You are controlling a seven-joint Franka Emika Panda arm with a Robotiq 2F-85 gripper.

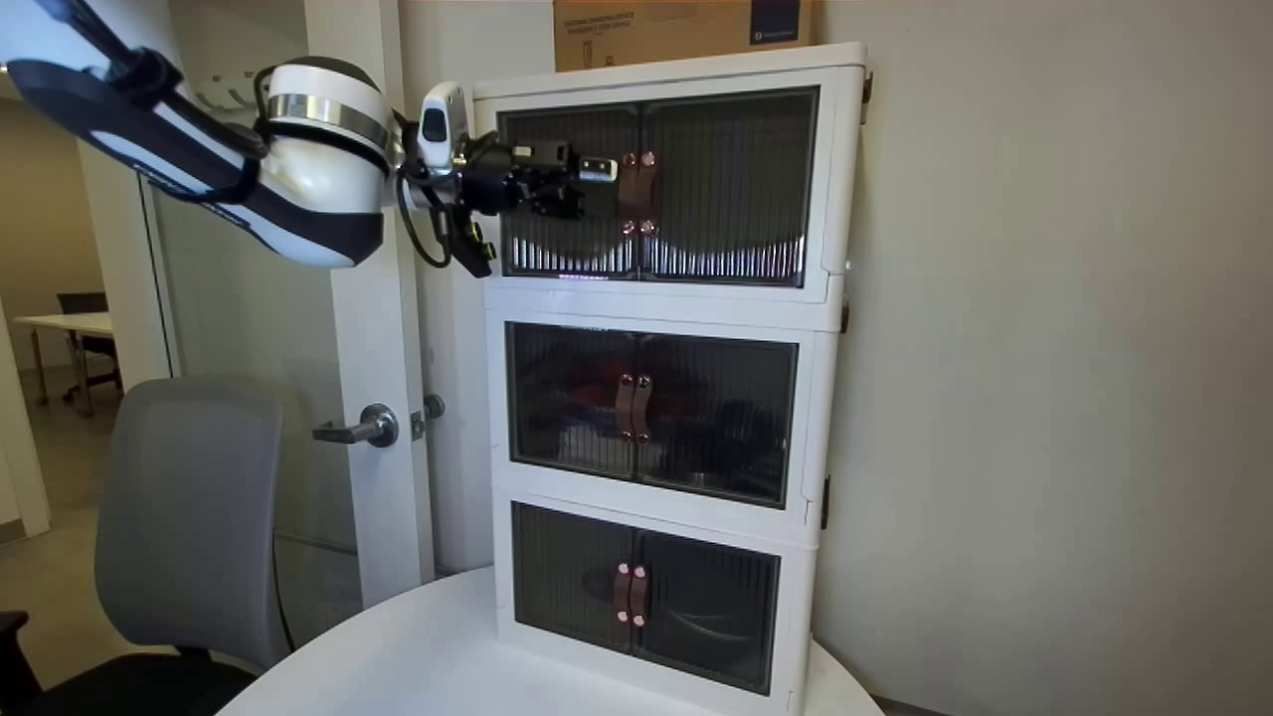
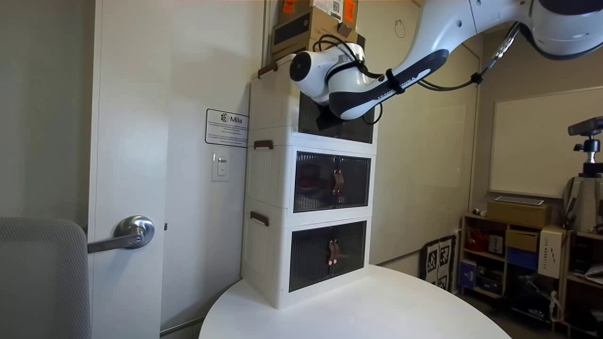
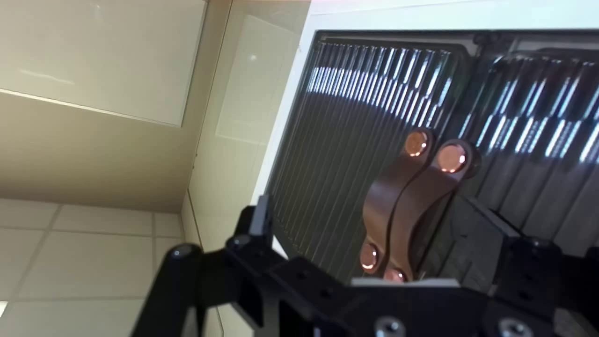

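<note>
A white three-tier cabinet [image 1: 668, 306] stands with all its dark ribbed double doors closed. On the top doors two brown leather handles [image 3: 401, 208] with copper rivets hang side by side along the seam. My gripper [image 1: 593, 189] is level with them, just to their left in exterior view 1. Its fingers stand open in the wrist view, one finger [image 3: 261, 216] on each side of the handle pair in the picture; whether any finger touches a handle cannot be told. Exterior view 2 hides the gripper behind the arm.
The cabinet rests on a round white table [image 2: 339, 316], whose visible top is otherwise bare. Cardboard boxes [image 2: 308, 31] sit on top of the cabinet. A door with a lever handle [image 1: 358, 426] and a grey chair [image 1: 191, 513] are to the left.
</note>
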